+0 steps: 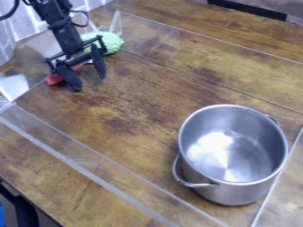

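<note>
My black gripper (85, 73) is low over the wooden table at the upper left, on a red object (55, 78) that is mostly hidden behind it. I cannot tell whether the fingers hold it. A light green ribbed object (109, 42) lies just behind the gripper, partly covered by the arm. A large steel pot (231, 155) with side handles stands at the lower right.
Clear plastic edges run along the left and front of the wooden work area (136, 106). The middle and back right of the table are bare. A dark slotted piece (249, 9) lies at the far back.
</note>
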